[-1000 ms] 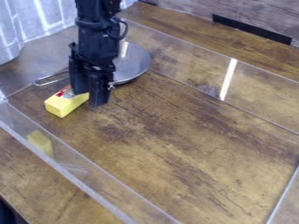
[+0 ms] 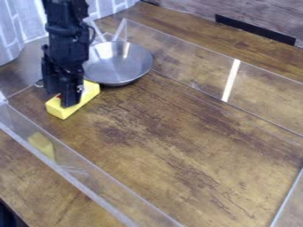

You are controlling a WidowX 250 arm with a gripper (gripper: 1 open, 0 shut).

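Observation:
A yellow block [image 2: 77, 105] lies on the wooden surface at the left, behind a clear panel. My dark gripper [image 2: 59, 87] reaches down from the top left to just over the block's upper left part, covering some of it. Whether its fingers are open, shut or touching the block is too small and dark to tell.
A round metal pan or lid [image 2: 119, 64] sits right behind the block. Clear panels edge the surface on the left and at the back right. The middle and right of the wooden surface [image 2: 190, 142] are bare.
My gripper has moved left from in front of the pan to over the yellow block. The block looks nearly where it was.

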